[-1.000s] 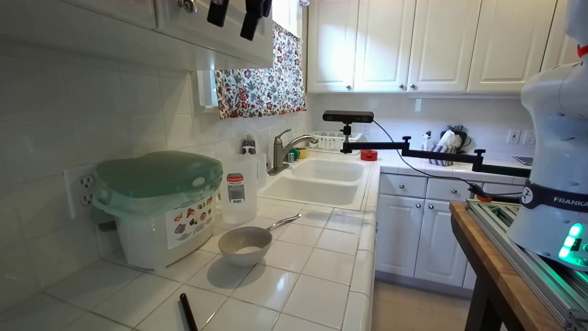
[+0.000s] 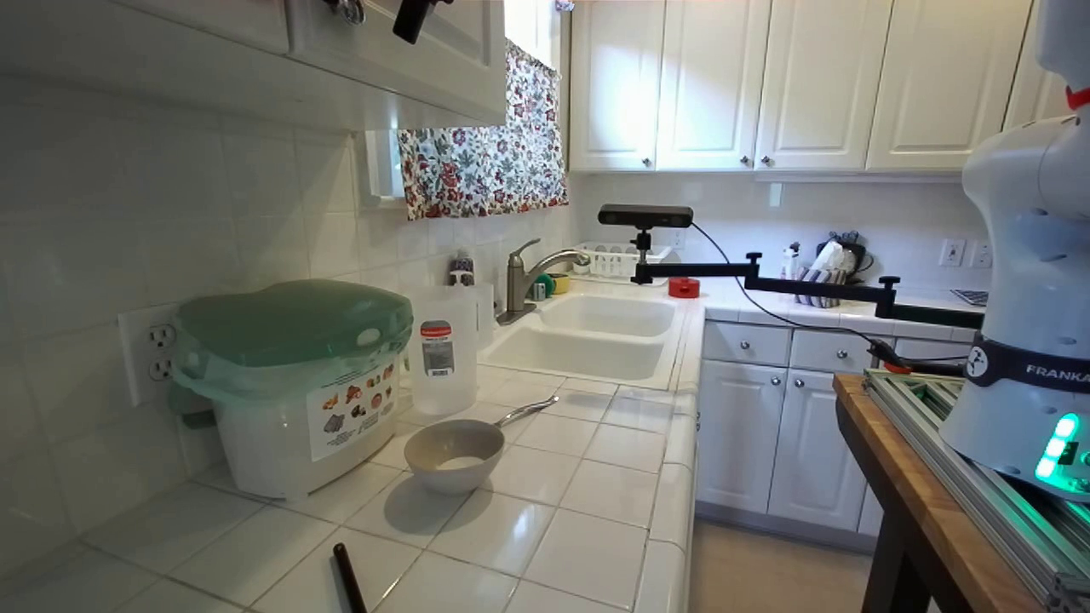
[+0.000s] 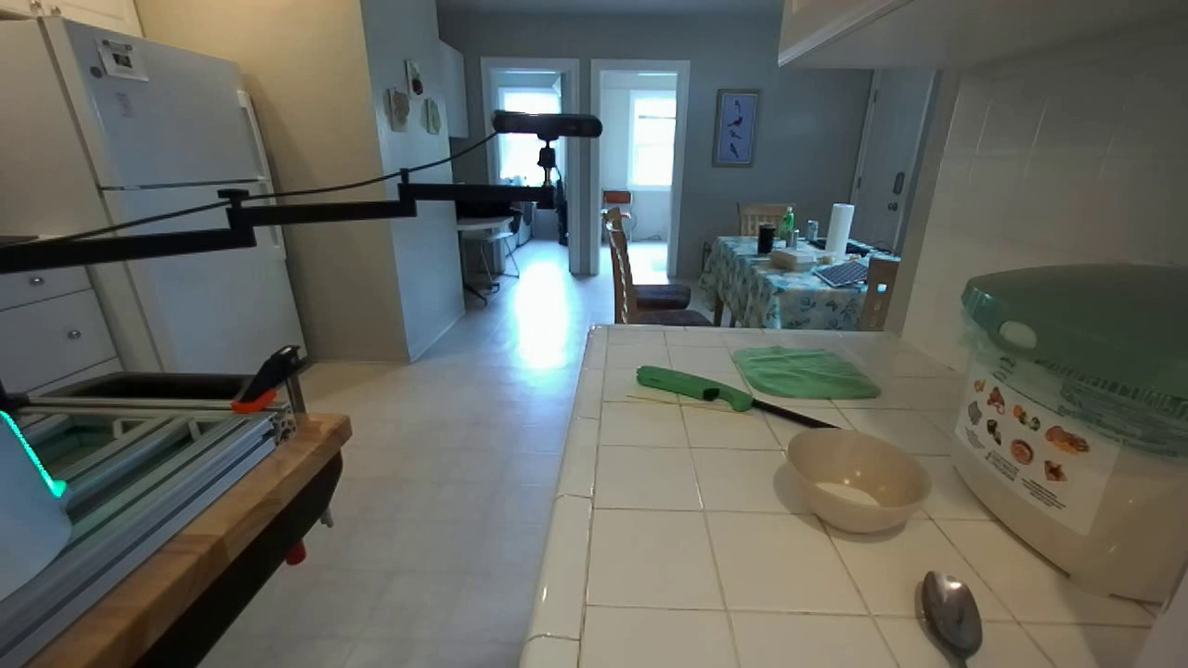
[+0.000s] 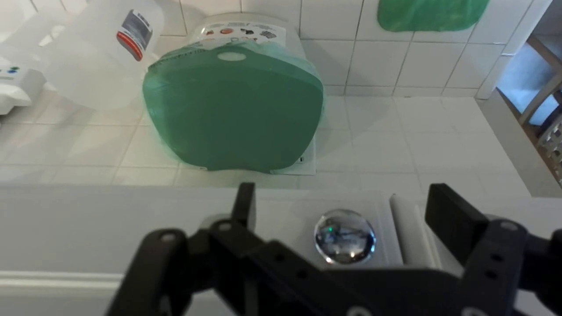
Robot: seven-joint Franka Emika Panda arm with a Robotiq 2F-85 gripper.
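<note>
My gripper is open in the wrist view, its two dark fingers (image 4: 245, 208) spread wide. Between them in that view appears a round, shiny cabinet knob (image 4: 345, 237) on a white upper cabinet door (image 4: 131, 226); no contact with it shows. In exterior view 1, one black fingertip (image 2: 411, 19) pokes in at the top edge, to the right of the same knob (image 2: 352, 10). Most of the gripper is cut off there, and exterior view 2 does not show it.
Below the cabinet, the counter holds a green-lidded bin (image 2: 296, 327), a clear jug (image 2: 444, 358), a bowl (image 2: 455, 455), a spoon (image 3: 949, 612), a green-handled tool (image 3: 690, 385) and a green cloth (image 3: 807, 373). A camera arm (image 2: 817, 287) extends over the floor side.
In exterior view 1 the gripper has risen and shifted left toward the knob. Two dark fingers hung right of the knob before; now one shows clearly there. Counter objects have stayed put.
</note>
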